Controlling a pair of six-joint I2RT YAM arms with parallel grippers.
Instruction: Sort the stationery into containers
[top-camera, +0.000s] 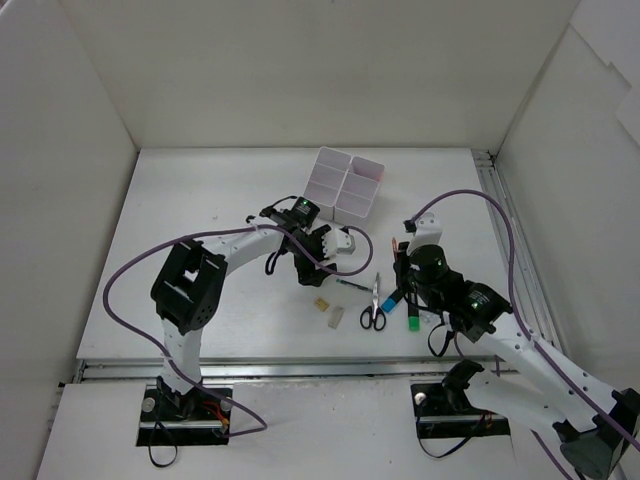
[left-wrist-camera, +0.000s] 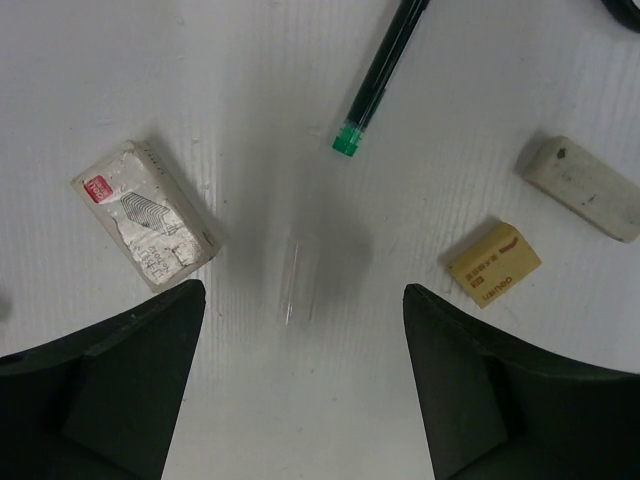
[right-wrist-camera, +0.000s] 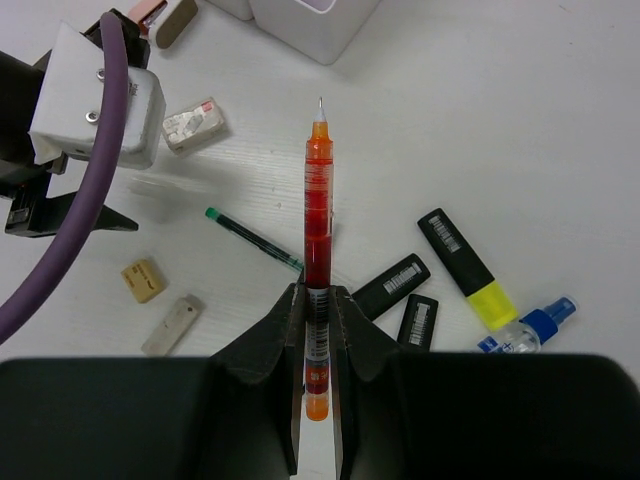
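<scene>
My left gripper hangs open over a thin clear strip (left-wrist-camera: 297, 280), between a white box of staples and a yellow eraser (left-wrist-camera: 495, 262); a grey eraser (left-wrist-camera: 580, 190) and a green-capped pen (left-wrist-camera: 380, 75) lie beyond. My right gripper is shut on an orange-red pen (right-wrist-camera: 318, 220), held upright in its wrist view. Below it lie dark markers (right-wrist-camera: 390, 285), a yellow highlighter (right-wrist-camera: 465, 270) and a blue-capped bottle (right-wrist-camera: 530, 330). Scissors (top-camera: 373, 312) lie near the front. The divided white container (top-camera: 342, 185) stands at the back.
The table (top-camera: 180, 190) is clear at back left and back right of the container. Walls enclose it at the back and sides. Both arms' purple cables arch over the work area.
</scene>
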